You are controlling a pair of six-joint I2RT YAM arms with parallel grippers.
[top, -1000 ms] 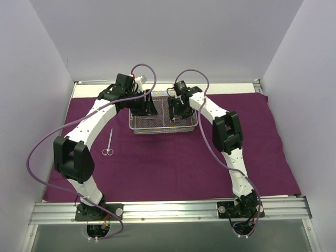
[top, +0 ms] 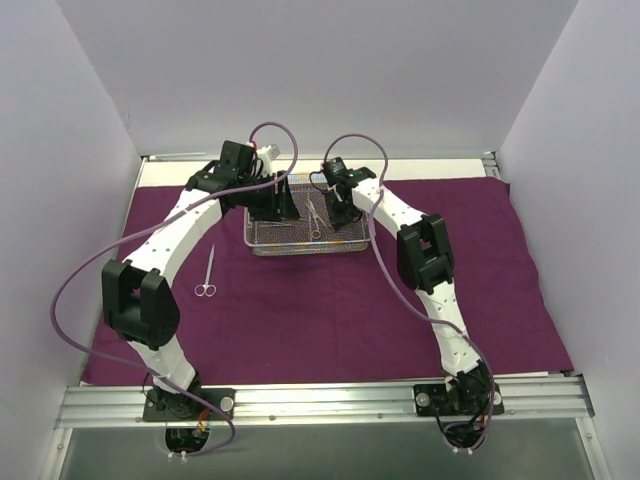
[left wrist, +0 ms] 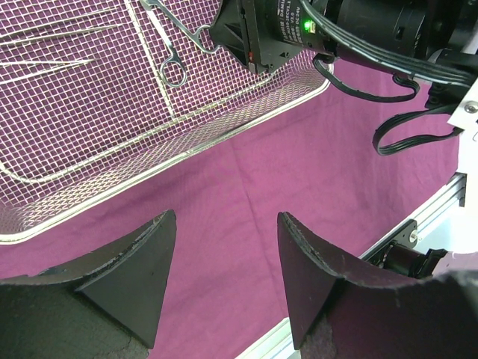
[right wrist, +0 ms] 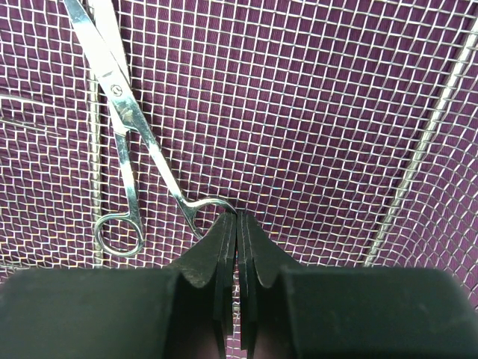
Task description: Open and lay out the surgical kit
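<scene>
The wire basket (top: pixel 300 252) stands at the back of the purple cloth. Inside it lies a pair of metal scissors (right wrist: pixel 116 90), handle rings towards the front. My right gripper is shut over the basket floor, its fingertips meeting at the edge of the right ring. Nothing shows clearly gripped between them; whether they touch the ring I cannot tell. Several thin instruments (left wrist: pixel 60 34) lie in the basket's left part. My left gripper is open and empty, with cloth below it, in front of the basket's rim in its wrist view.
Another pair of scissors (top: pixel 207 275) rests on the cloth, left of the basket. The front and right of the cloth (top: pixel 330 320) are bare. Both arms reach in over the basket, their grippers close together.
My right gripper has shifted left overall, with a slight move back right at the end. The scissors in the basket now show farther left, beside it. My left arm looks still.
</scene>
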